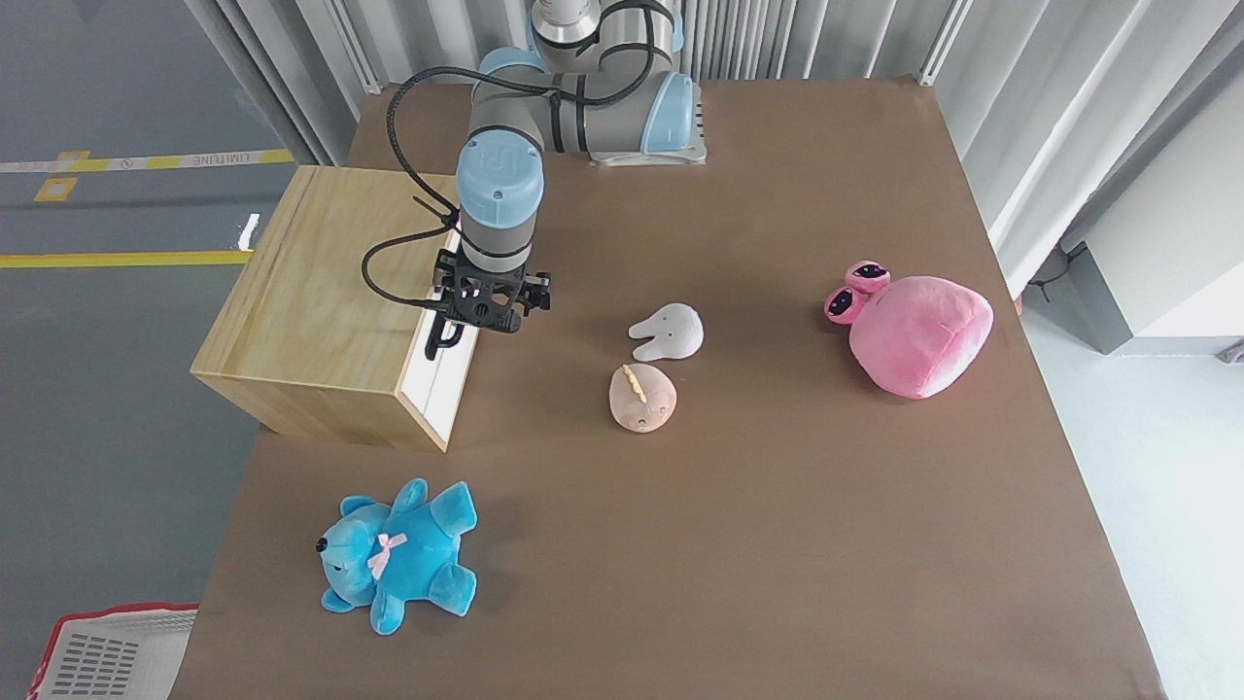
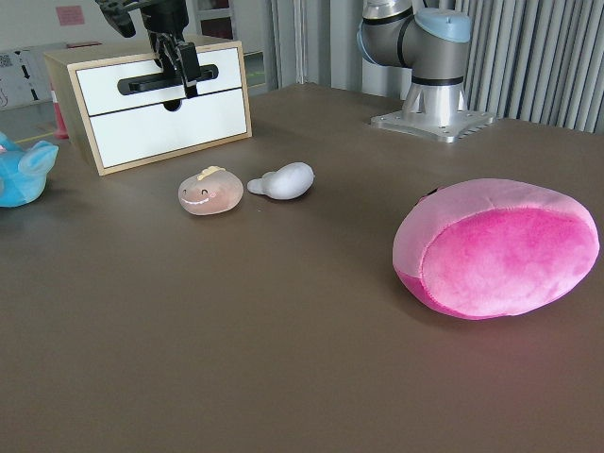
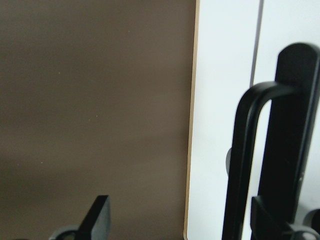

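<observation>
A wooden two-drawer cabinet [image 1: 315,280] stands at the left of the table, its white drawer fronts [image 2: 170,130] toward the table's middle. My gripper is at the upper drawer's black handle [image 3: 242,150]. In the wrist view its two fingers stand apart, open, one over the brown table and the other at the handle's lower end. The handle's bar runs between them, with white front and table also in that gap. In the front and left views the arm hides much of the handle and fingertips.
A blue bear [image 1: 408,554], a white plush [image 1: 671,332], a beige plush [image 1: 641,402] and a pink plush [image 1: 915,332] lie on the table [image 1: 816,548]. The table's near right part is clear. A red-rimmed basket [image 1: 117,653] is off the near left edge.
</observation>
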